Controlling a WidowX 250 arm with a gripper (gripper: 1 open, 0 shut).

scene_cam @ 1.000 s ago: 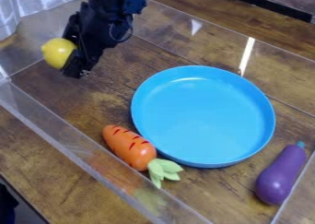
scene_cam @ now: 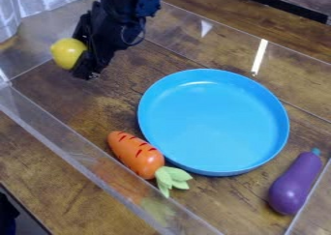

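A round yellow toy (scene_cam: pixel 66 52) is held at the upper left by my black gripper (scene_cam: pixel 80 55), which is shut on it. The gripper hides part of the toy. In the middle right lies a round blue plate (scene_cam: pixel 212 118), empty. An orange toy carrot (scene_cam: pixel 137 156) with green leaves lies at the plate's lower left, and a purple eggplant (scene_cam: pixel 296 182) lies at the lower right.
A clear plastic wall runs along the left and lower edge of the wooden work surface (scene_cam: pixel 91 103). The wood between my gripper and the plate is bare, as is the area behind the plate.
My gripper and the yellow toy have shifted slightly to the right and up in the view. The plate, carrot and eggplant have not moved.
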